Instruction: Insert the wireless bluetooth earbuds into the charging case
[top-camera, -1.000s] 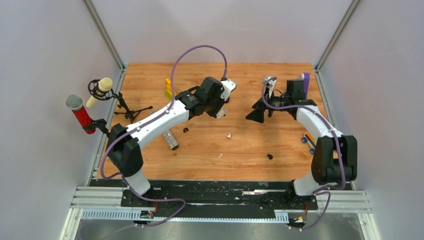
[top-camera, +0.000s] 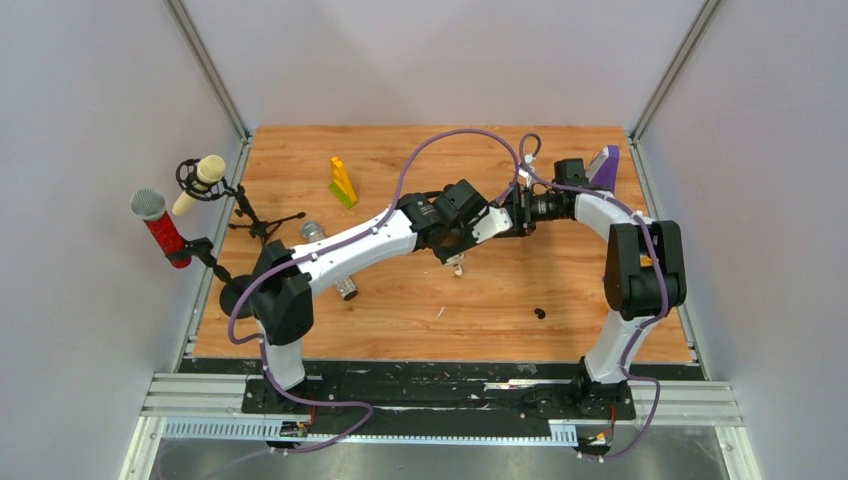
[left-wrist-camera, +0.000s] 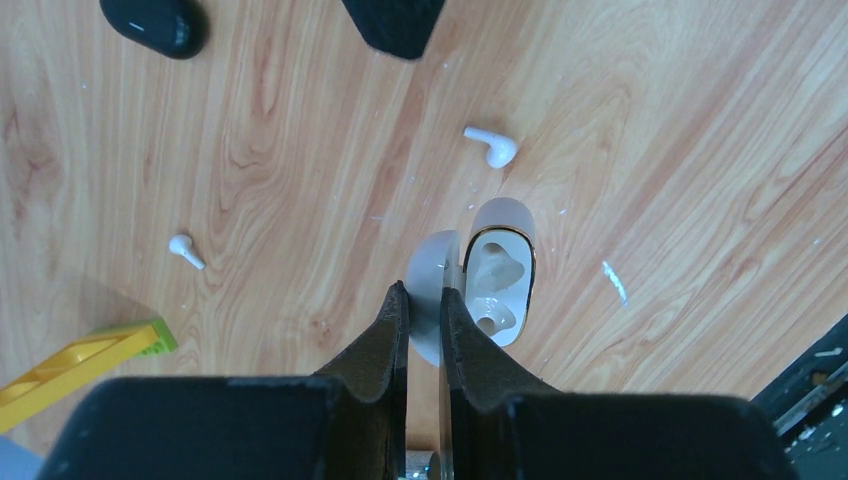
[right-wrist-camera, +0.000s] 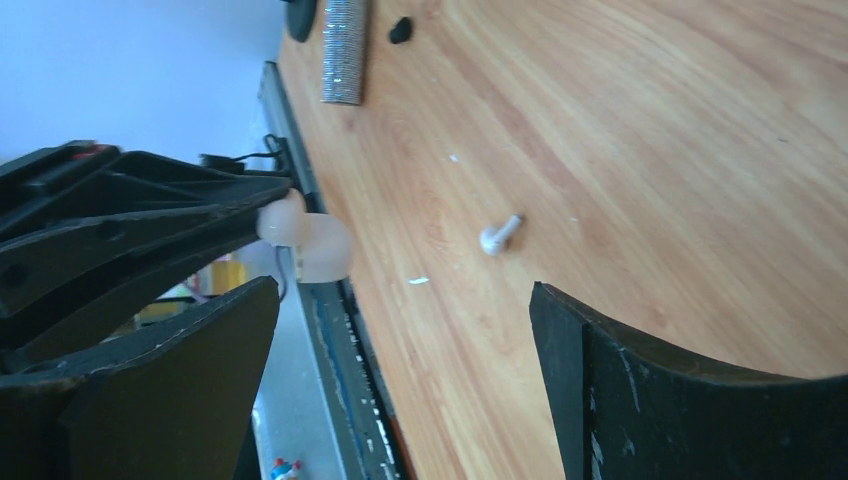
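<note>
The open white charging case is in my left gripper, which is shut on its lid; both earbud slots look empty. In the right wrist view the case shows at the left gripper's fingertips. A white earbud lies on the table beyond the case in the left wrist view; another earbud lies farther left. In the right wrist view an earbud lies below. My right gripper is open and empty, close to the left one.
A yellow-green block, microphone stand and metal cylinder are at the left. A purple item stands at the back right. Small dark objects lie at the front right; the front middle is mostly clear.
My left gripper has moved right and slightly toward the front with the case. My right arm has moved left, and the two grippers now nearly meet over the middle of the table.
</note>
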